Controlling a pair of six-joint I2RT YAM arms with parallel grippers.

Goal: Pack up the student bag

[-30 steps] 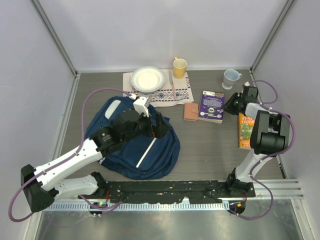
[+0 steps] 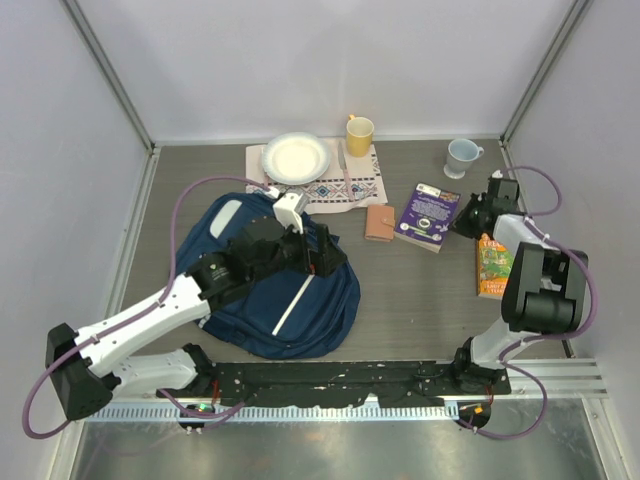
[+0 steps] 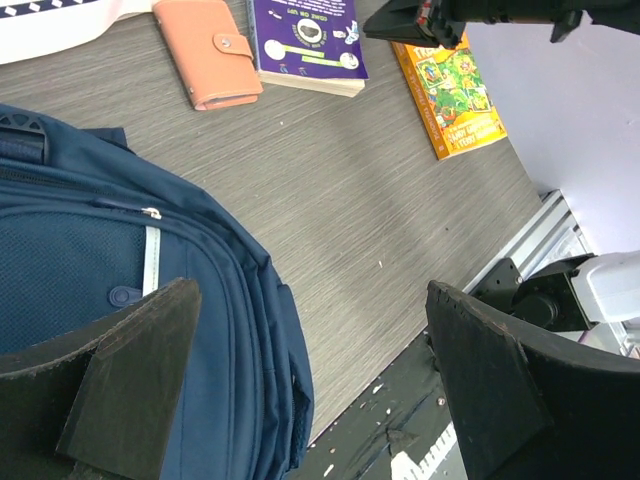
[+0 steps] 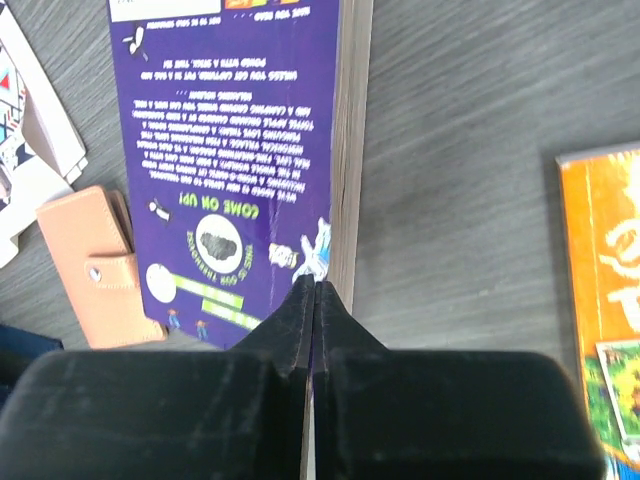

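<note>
A purple book (image 2: 428, 215) lies flat on the table right of centre, slightly turned. My right gripper is shut with nothing between its fingers; its tips are over the book's long edge in the right wrist view. An orange book (image 2: 493, 266) lies to the right, partly under the right arm. The dark blue bag (image 2: 335, 305) lies flat on the left, its zip pull showing in the left wrist view. Above the bag my left gripper stands open and empty.
A tan wallet (image 2: 380, 222) lies close left of the purple book. Behind are a white plate (image 2: 296, 158) on a patterned cloth (image 2: 330, 197), a yellow mug (image 2: 359, 136) and a pale cup (image 2: 461, 157). Front centre of the table is bare.
The purple book has turned clockwise a little in the top view. My right gripper has shifted slightly, staying shut. The left gripper has drifted a little over the bag, still open.
</note>
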